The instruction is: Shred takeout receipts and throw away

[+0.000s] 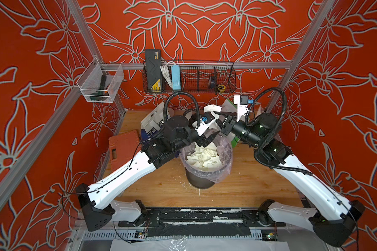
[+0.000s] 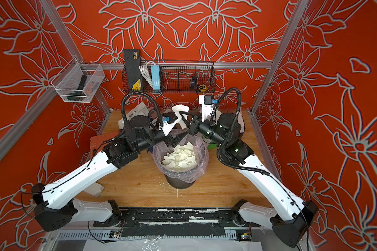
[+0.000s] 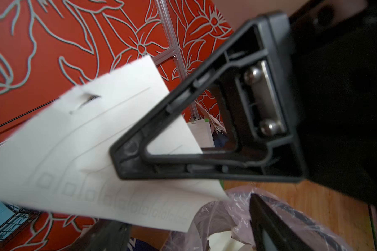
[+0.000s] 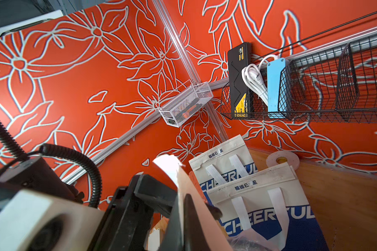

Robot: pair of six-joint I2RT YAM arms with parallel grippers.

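Observation:
A white receipt point(image 1: 212, 108) hangs above the bin, with my right gripper point(image 1: 220, 118) shut on it. In the left wrist view the receipt point(image 3: 92, 138) spreads wide behind a black triangular finger of that gripper. From the right wrist, the paper point(image 4: 171, 167) shows as a thin, edge-on strip between the fingers. Close by on the left, my left gripper is open, its dark fingers on either side of the paper's lower part. Below, a dark bin point(image 1: 199, 181) lined with a translucent bag point(image 1: 225, 154) holds torn cream-white paper pieces point(image 1: 205, 157).
Behind the arms stand printed paper bags point(image 4: 255, 196) and a tape roll point(image 4: 282, 159). An orange-red case point(image 1: 124, 149) lies at left. A wire basket point(image 1: 196, 79) and a clear box point(image 1: 100, 85) hang above. The wooden table point(image 1: 259, 184) is clear right of the bin.

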